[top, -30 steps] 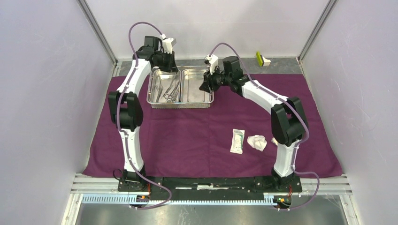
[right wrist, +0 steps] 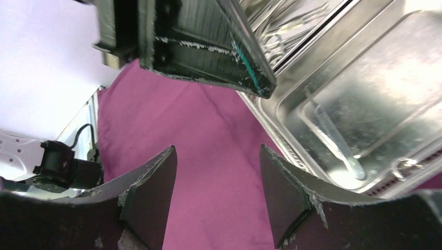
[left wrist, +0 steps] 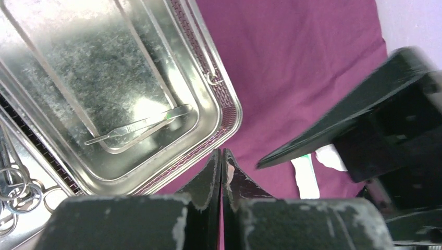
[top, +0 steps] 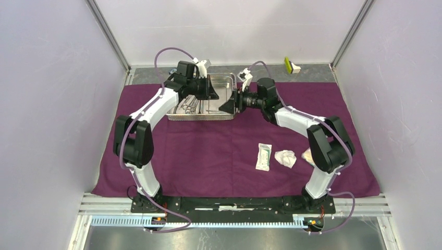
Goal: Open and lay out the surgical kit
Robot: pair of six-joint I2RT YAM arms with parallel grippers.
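Observation:
The steel tray sits at the back of the purple cloth, with scissors and clamps in its left compartment. A scalpel handle lies in the right compartment. My left gripper is over the tray's front part, its fingers closed together; a small pinkish spot shows at the tips, and I cannot make out a held object. My right gripper stands open over the tray's right front corner, nothing visible between its fingers, close to the left one.
A white packet and a crumpled white gauze lie front right, beside a partly hidden item. A green-and-white block stands at the back. The front left of the cloth is clear.
My left arm has moved right and toward the front over the tray. My right arm has shifted right and slightly frontward. The scalpel handle now lies in the right compartment.

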